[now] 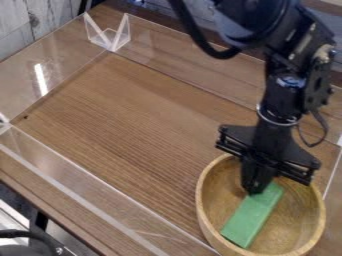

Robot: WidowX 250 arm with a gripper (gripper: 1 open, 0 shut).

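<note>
My black gripper (261,170) reaches down into a tan round bowl (211,200) at the lower right of the camera view, over the upper end of a green rectangular object (249,222) lying inside it. The fingers look drawn together; whether anything is between their tips is hard to make out, as they are partly hidden by the gripper body.
The wooden tabletop (120,110) is largely clear to the left and behind. A clear plastic holder (107,32) stands at the far upper left. Transparent edging runs along the table's left and front.
</note>
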